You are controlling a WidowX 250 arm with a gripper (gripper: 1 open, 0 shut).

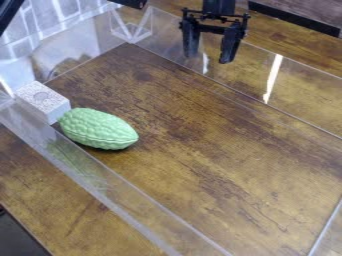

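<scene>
A pale green, bumpy gourd-like object (98,129) lies at the left of the wooden floor inside a clear-walled enclosure. Touching or close to its upper left is a white speckled block (42,102). My black gripper (211,48) hangs at the top centre near the far clear wall, well away from both objects. Its two fingers stand apart with nothing visible between them.
Transparent walls (94,188) border the wooden floor (214,170) on the sides in view. The middle and right of the floor are clear. A dark shape intrudes at the upper left corner.
</scene>
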